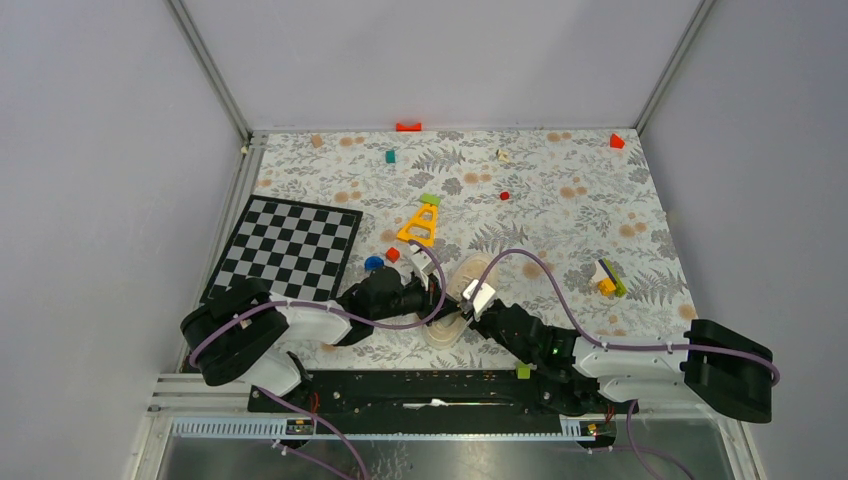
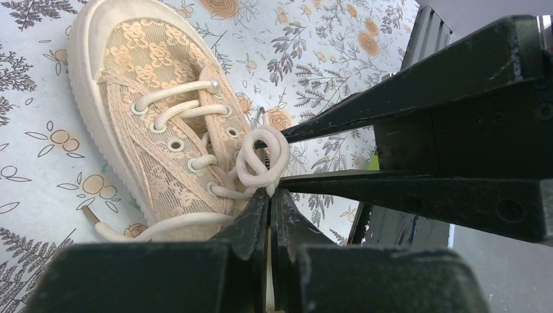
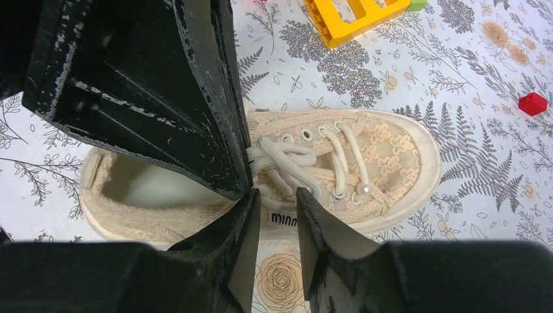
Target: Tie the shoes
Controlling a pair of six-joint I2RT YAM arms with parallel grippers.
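A cream canvas shoe lies under both grippers, seen lengthwise in the right wrist view (image 3: 404, 169). Its white lace (image 2: 267, 156) is looped above the eyelets at the fingertips of my left gripper, which is shut on it. A loose lace end lies across the shoe toward the table. My right gripper stands part open over the shoe's side near the label and lace loops; whether lace is between its fingers is unclear. In the top view the grippers largely hide the shoe.
A checkerboard (image 1: 280, 250) lies at left, a yellow toy (image 1: 420, 222) behind the shoe, with small blocks, including a red one (image 3: 532, 104), scattered around. The back of the table is mostly clear.
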